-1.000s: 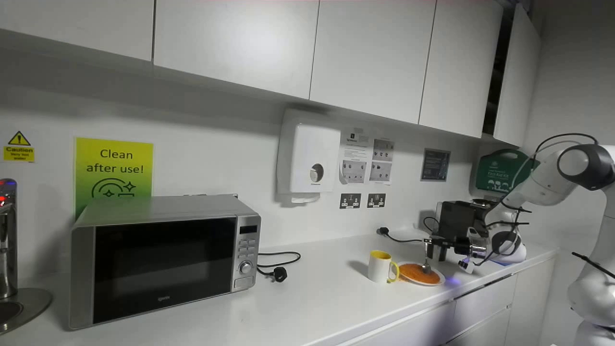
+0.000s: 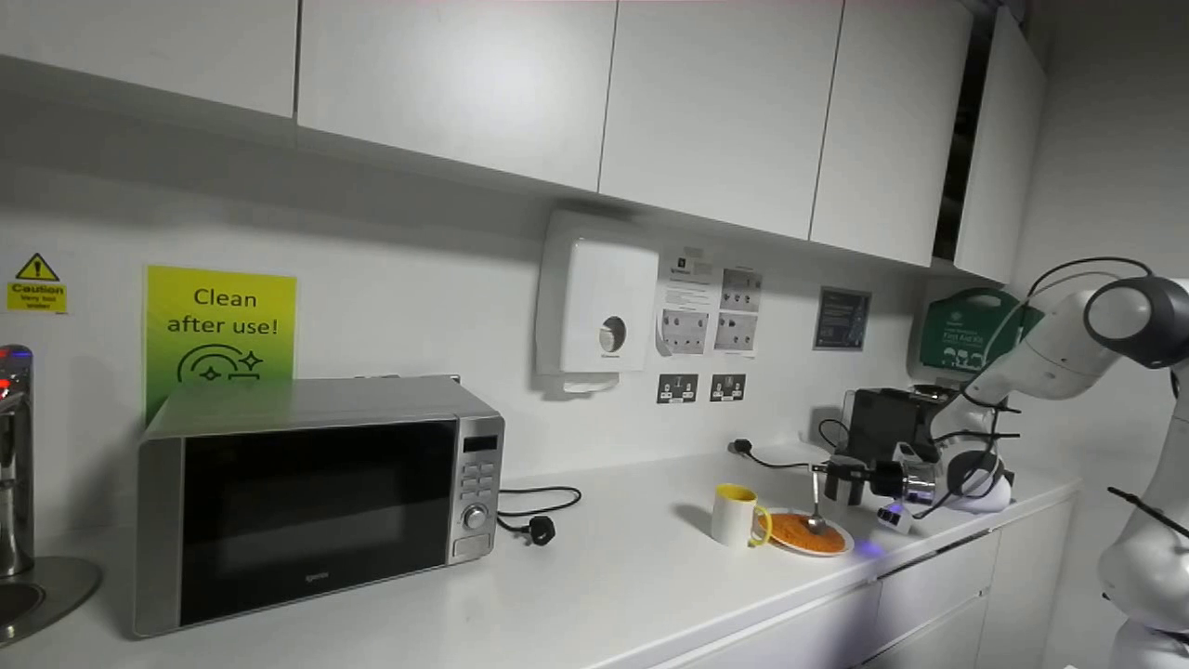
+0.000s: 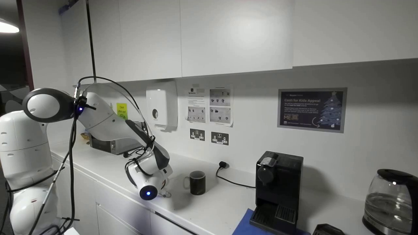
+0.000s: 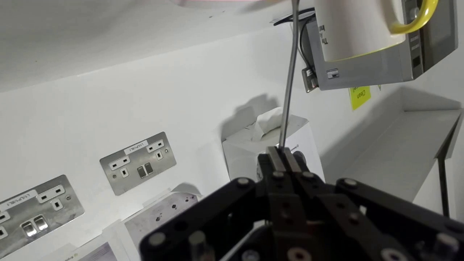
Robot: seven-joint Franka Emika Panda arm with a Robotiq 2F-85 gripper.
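Pinched between the fingertips of my gripper is the thin metal handle of a spoon; the fingers are nearly closed. In exterior view 1 the gripper holds the spoon close to upright, its bowl down at the orange contents of a white plate. Whether the bowl is pressed into them is hard to tell. Just left of the plate stands a white mug with yellow inside and handle, also at the wrist view's top right. The arm hides the fingers in exterior view 2.
A dark mug stands behind the gripper, and a black coffee machine is farther right. The microwave occupies the counter's left side. Between microwave and white mug a black plug and cable lie on the counter. A glass kettle sits far right.
My gripper and the spoon have moved slightly left and a little lower in exterior view 1. The plate has slid slightly left too, while the white mug stays put.
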